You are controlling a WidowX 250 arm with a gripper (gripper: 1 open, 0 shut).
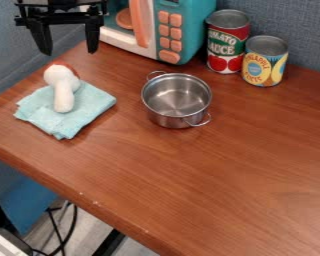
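Note:
My black gripper hangs at the top left, its two fingers spread wide and empty, above the table and left of a toy microwave. Below it a white mushroom-like object with a reddish part at its top lies on a folded light-blue cloth. A steel pot with two handles stands at the middle of the table, right of the cloth.
The teal and white toy microwave stands at the back. A tomato sauce can and a yellow-labelled can stand right of it. The wooden table is clear at front and right; its front-left edge drops to cables.

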